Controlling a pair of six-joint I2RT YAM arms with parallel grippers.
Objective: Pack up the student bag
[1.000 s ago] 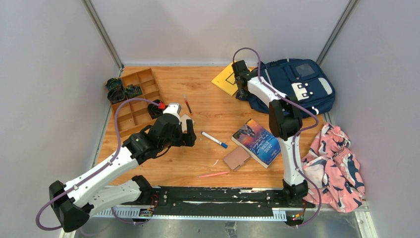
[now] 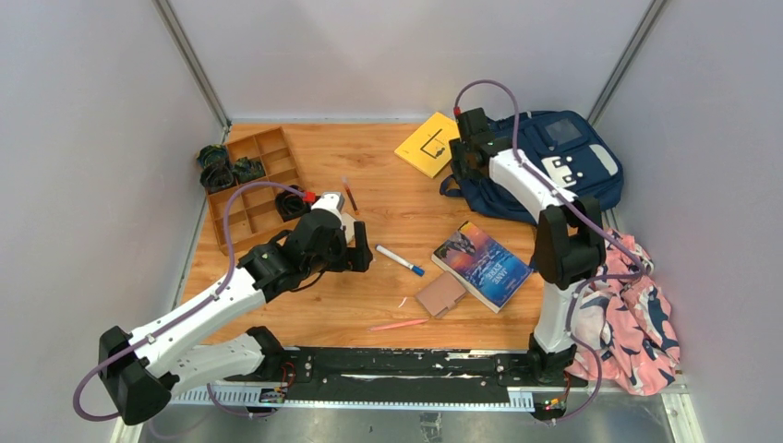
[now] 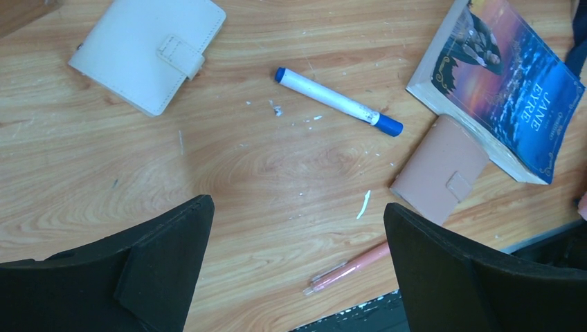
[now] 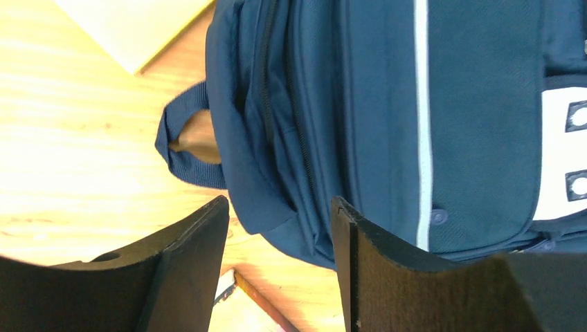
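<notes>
The dark blue bag [image 2: 577,152] lies at the back right, a strap loop [image 4: 181,142] sticking out from its near edge. Above that edge hangs my right gripper, open and empty. My left gripper is open over bare wood. Ahead of it lie a white-and-blue marker [image 3: 332,98] and a white notebook [image 3: 149,48]. The Jane Eyre book [image 2: 482,265] touches a small brown notebook [image 2: 441,294], and a pink pen [image 2: 399,324] lies near the front. At the back is a yellow book [image 2: 427,148], partly cropped in the right wrist view.
A wooden compartment tray [image 2: 261,175] with dark coiled items stands on the left. Pink patterned cloth [image 2: 635,318] is heaped at the right edge. A brown pencil [image 2: 350,197] lies beyond the left arm. Bare wood [image 2: 397,208] is free mid-table.
My right arm has swung rightward, from beside the yellow book to over the bag's near-left edge. The left arm has shifted slightly to the right. The objects lie as before.
</notes>
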